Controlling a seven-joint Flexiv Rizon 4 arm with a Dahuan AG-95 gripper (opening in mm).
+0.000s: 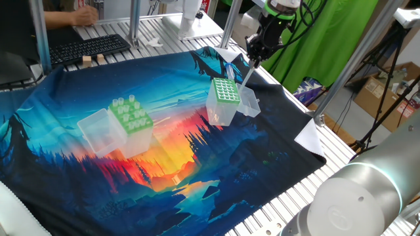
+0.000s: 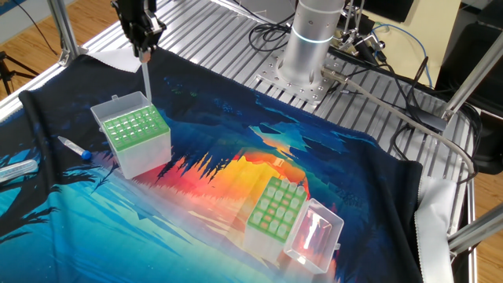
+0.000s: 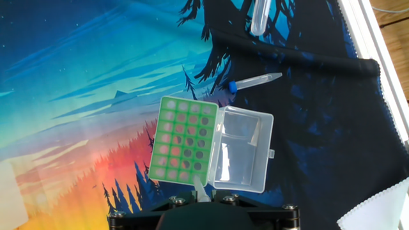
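A slim clear tube [image 2: 147, 81] points down from my gripper [image 2: 144, 53], whose fingers are shut on its upper end. The empty-looking green grid rack [image 1: 227, 90] sits in a clear box below and beside it, its hinged lid [image 3: 246, 150] swung open. In the wrist view the pale tip of the held tube [image 3: 200, 190] shows between the fingers at the rack's near corner, by the lid hinge. From the outside views, the tube hangs on the lid side of the box; whether it touches the box cannot be told.
A second green rack [image 2: 271, 214] holds several clear tubes, its lid [image 2: 314, 236] open beside it. A blue-capped tube [image 3: 259, 81] lies loose on the cloth, another clear tube [image 3: 261, 17] farther off. Between the boxes the printed cloth [image 1: 180, 141] is bare.
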